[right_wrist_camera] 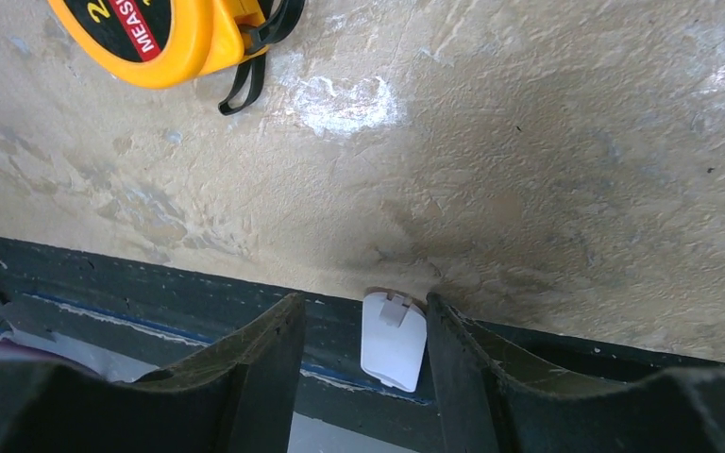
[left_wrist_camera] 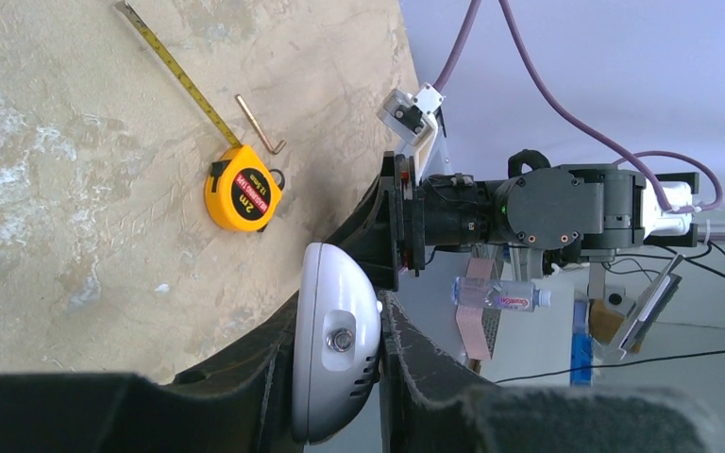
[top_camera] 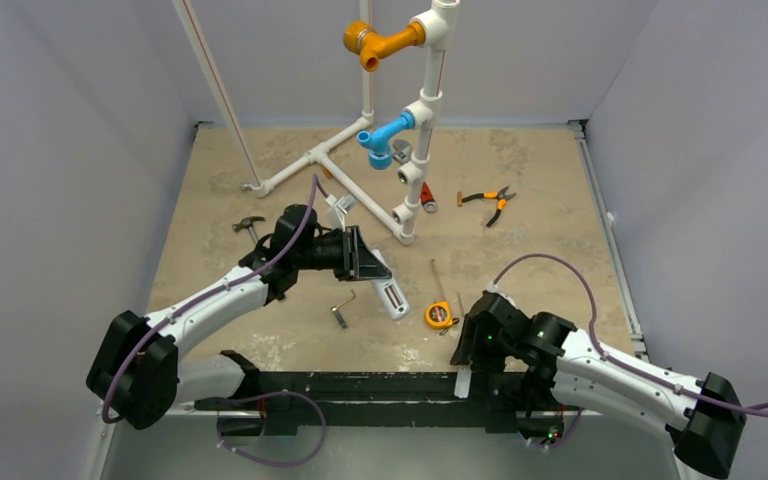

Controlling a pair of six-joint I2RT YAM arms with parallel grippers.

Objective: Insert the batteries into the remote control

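A white remote control [top_camera: 392, 298] is held up by my left gripper [top_camera: 368, 265], which is shut on it. Its open battery bay faces the top camera, with dark slots showing inside. From the left wrist view, the end of the remote [left_wrist_camera: 337, 344] sticks out between the fingers. The white battery cover [top_camera: 463, 383] lies on the dark front edge of the table. Over it, my right gripper stands part open. In the right wrist view the cover [right_wrist_camera: 394, 342] is between the fingers, close to the right fingertip [right_wrist_camera: 446, 321].
A yellow tape measure [top_camera: 439, 315] lies between the arms, its blade pulled out. Near the remote is a hex-type tool [top_camera: 340, 312]. Pliers [top_camera: 493, 203], a hammer [top_camera: 249, 224] and a white pipe frame [top_camera: 360, 197] occupy the back. The right middle of the table is bare.
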